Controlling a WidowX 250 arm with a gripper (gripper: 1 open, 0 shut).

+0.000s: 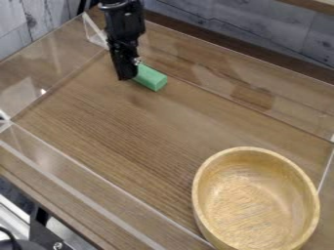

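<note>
A black robot arm reaches in from the top, its gripper (127, 70) low over the wooden table at the upper left. Right beside the fingertips, on their right, a small green block (148, 78) lies on the table. The gripper is small and dark here; I cannot tell whether it is open or shut, or whether it touches the block.
A large beige oval bowl (256, 200) fills the lower right of the table. The middle and left of the table are otherwise clear. A wall runs along the back right, and dark cables show past the lower left edge.
</note>
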